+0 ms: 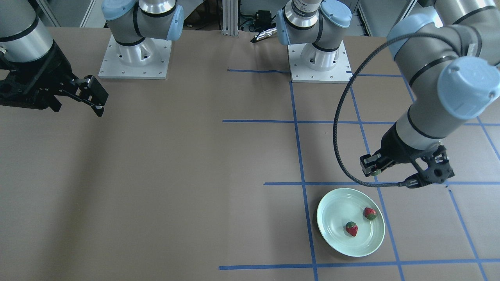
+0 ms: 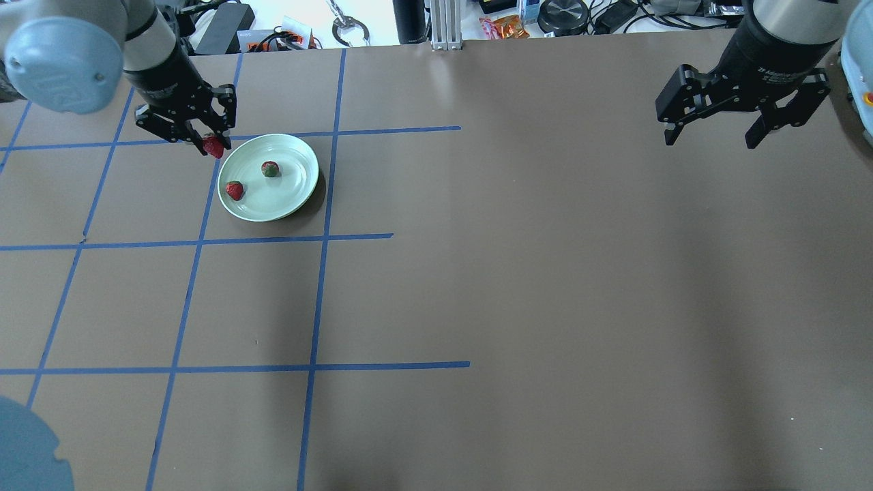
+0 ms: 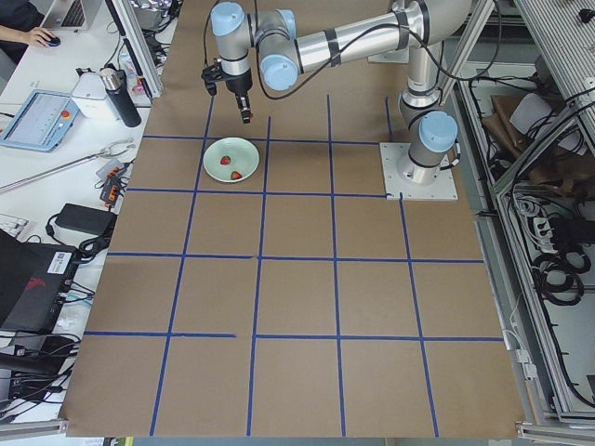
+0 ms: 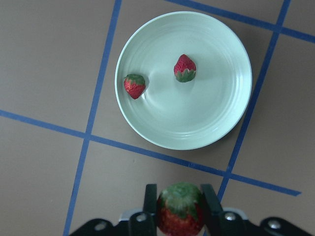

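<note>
My gripper is shut on a red strawberry [image 4: 178, 216] with a green top, seen large at the bottom of the left wrist view. In the top view that strawberry [image 2: 213, 144] hangs just left of a pale green round plate [image 2: 290, 188]. The front view shows the gripper [image 1: 370, 166] above and behind the plate [image 1: 337, 234]. Two smaller strawberries lie apart on the plate, one [image 4: 185, 68] near the middle and another [image 4: 134, 86] toward its rim.
A second black gripper [image 2: 741, 106] hangs at the right of the top view. Further arm bases [image 1: 133, 70] stand along the table's back. The taped tabletop [image 2: 573, 286] around the plate is otherwise clear.
</note>
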